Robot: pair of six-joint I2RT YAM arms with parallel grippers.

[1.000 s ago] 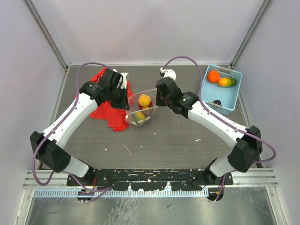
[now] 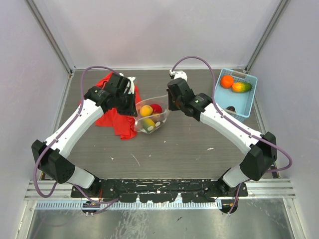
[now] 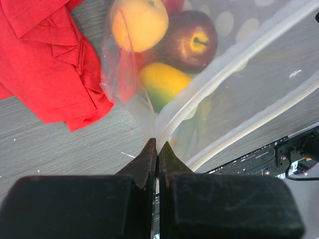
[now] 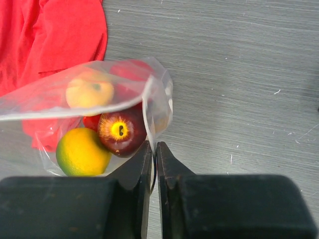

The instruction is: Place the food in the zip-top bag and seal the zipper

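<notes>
The clear zip top bag [image 2: 142,126] hangs between my two grippers, its mouth spread. Inside lie a yellow-orange peach [image 3: 140,25], a dark red fruit [image 3: 188,42], a green-yellow mango [image 4: 83,152] and another red fruit [image 2: 156,108]. My left gripper is shut on the bag's left rim corner; the white edge runs in between its fingertips. At the opposite corner stands my right gripper, its fingers close together on either side of the bag's edge. Whether they pinch it firmly is hard to see.
A red cloth [image 2: 123,125] lies behind and left of the bag. On the right, a light blue basket [image 2: 241,103] holds an orange [image 2: 227,81], a yellow-green fruit [image 2: 241,87] and a dark item [image 2: 231,108]. The grey table is bare in front.
My right gripper has shifted slightly to the right and up in the top view. Inside the bag the peach has moved left, showing more of the red fruit. The left arm is still.
</notes>
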